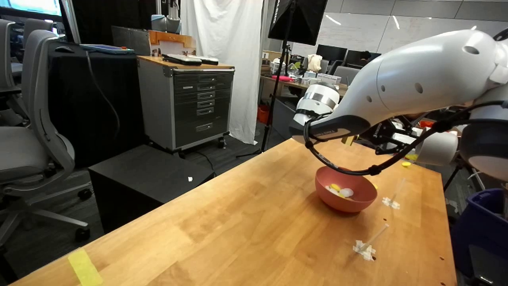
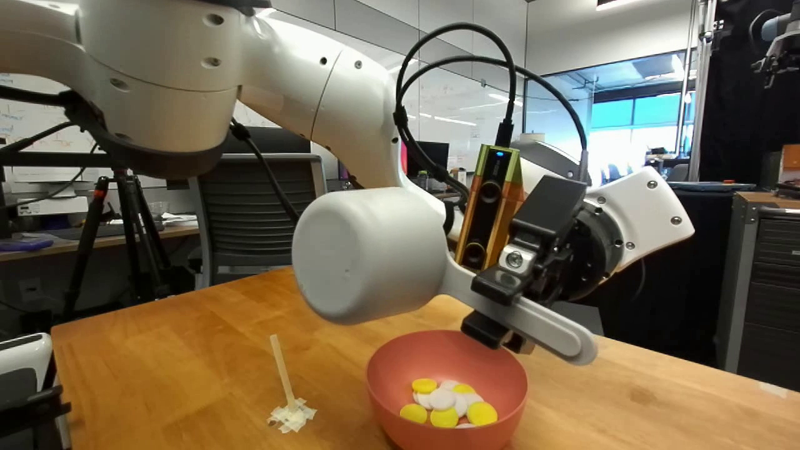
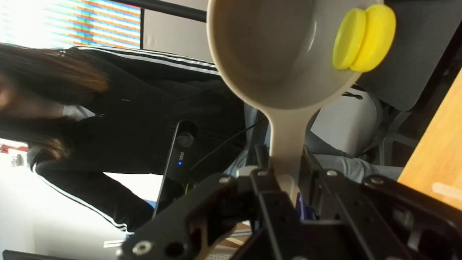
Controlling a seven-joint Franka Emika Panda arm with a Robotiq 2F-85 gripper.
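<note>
My gripper [image 2: 491, 309] is shut on the handle of a light grey ladle [image 2: 367, 255], tipped on its side above and beside the red bowl [image 2: 390, 379]. In the wrist view the handle runs up from between the fingers to the ladle's cup [image 3: 277, 56]. Two yellow discs [image 3: 373, 39] rest against the inside of its rim. Several yellow and white discs [image 2: 442, 399] lie in the bowl. In exterior view 1 the arm's cable partly covers the gripper, while the ladle [image 1: 440, 148] shows at the right.
A thin upright stick [image 2: 282, 371] is taped to the table beside the bowl; a second stick [image 1: 375, 236] stands nearer in exterior view 1. A yellow disc [image 1: 406, 164] lies on the table near its far right edge. The table's left stretch [image 1: 204, 224] is clear.
</note>
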